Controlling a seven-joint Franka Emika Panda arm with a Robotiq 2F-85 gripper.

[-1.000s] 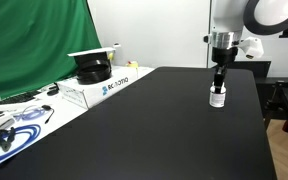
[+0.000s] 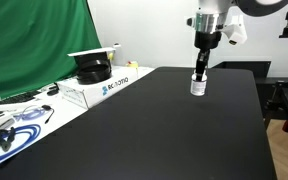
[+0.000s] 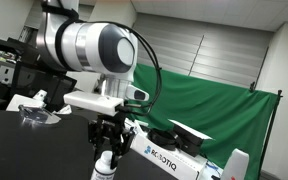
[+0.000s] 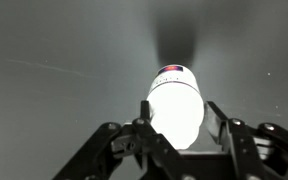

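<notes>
A small white cylindrical bottle (image 2: pixel 198 86) hangs upright beneath my gripper (image 2: pixel 201 73), near the right end of the black table. In the wrist view, its round white top (image 4: pixel 176 112) sits between the two dark fingers, and a coloured label band shows on its far side. My gripper is shut on it. The second exterior view has the bottle (image 3: pixel 105 166) at the bottom, below the gripper (image 3: pixel 106 153). Its base appears clear of the table in the first exterior view.
A black pot (image 2: pixel 94 70) stands on a white Robotiq box (image 2: pixel 109 88) at the back left. Cables and small parts (image 2: pixel 19 125) lie at the far left. Most of the black table (image 2: pixel 134 130) is bare.
The bottle and my gripper have risen from the table and moved left in the first exterior view.
</notes>
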